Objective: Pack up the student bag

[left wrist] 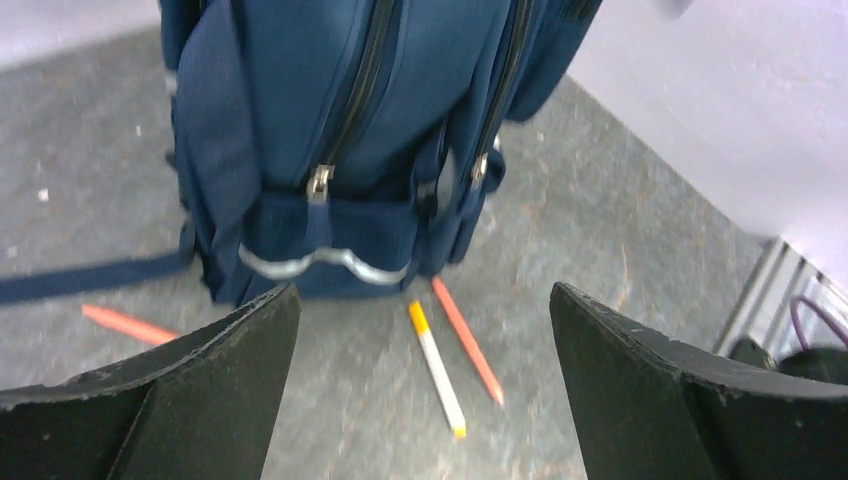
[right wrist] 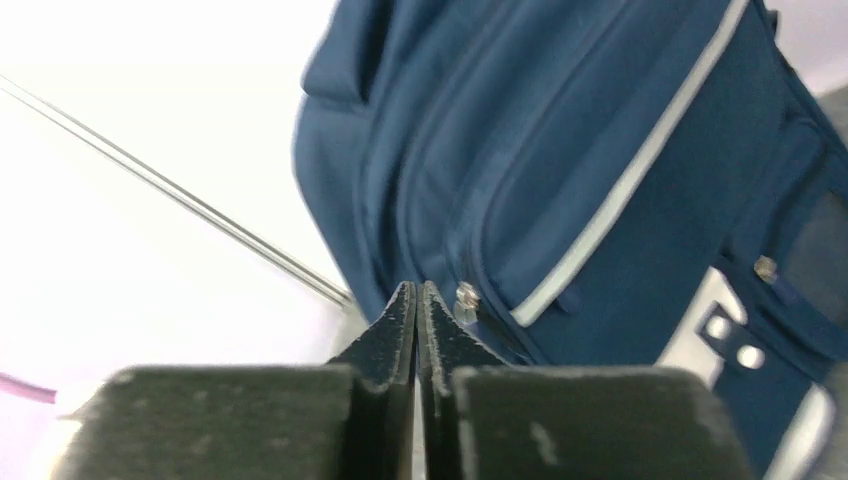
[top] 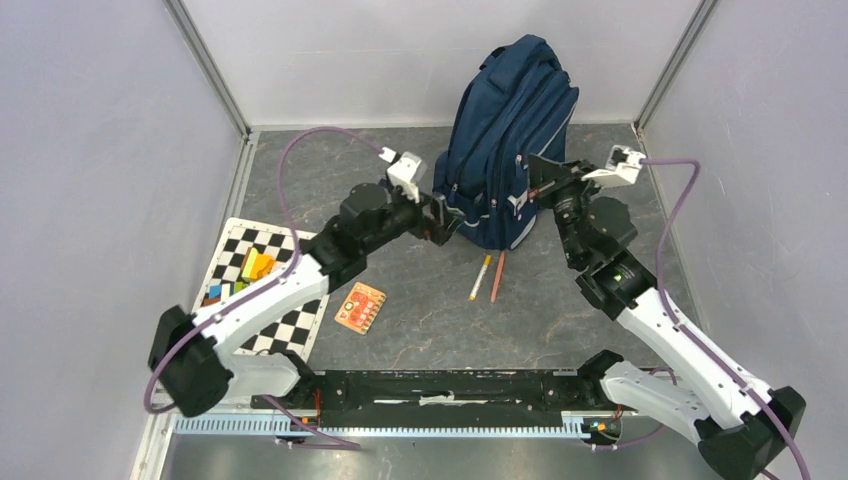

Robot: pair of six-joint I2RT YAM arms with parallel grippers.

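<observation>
The navy student bag [top: 510,130] stands upright against the back wall. My left gripper is open in front of the bag's lower front, its fingers wide apart with nothing between them. In the right wrist view my right gripper has its two narrow fingertips close together by the bag's front. A zipper pull [right wrist: 467,300] shows just beside them; whether anything is pinched cannot be told. A yellow-and-white stick [top: 480,278] and a red pencil [top: 498,276] lie before the bag. Another red pencil [left wrist: 130,324] shows in the left wrist view.
An orange spiral notebook [top: 360,307] lies on the floor at front left. Beyond it, a checkered board [top: 300,325] carries several coloured blocks [top: 256,264], partly under my left arm. Grey floor in the middle front is clear.
</observation>
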